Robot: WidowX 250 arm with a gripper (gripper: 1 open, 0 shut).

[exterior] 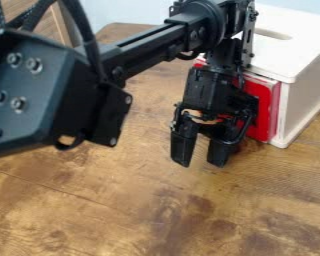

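Observation:
A black robot arm reaches in from the upper left, its gripper (200, 150) hanging above the wooden table. The two black fingers point down and stand apart, with nothing seen between their tips. Just behind the gripper is a white box (302, 95) with a red front panel (264, 105), partly hidden by the gripper and wrist.
The wooden table (149, 210) is clear in front of and below the gripper. A large arm segment (49, 90) fills the upper left. The box takes up the upper right.

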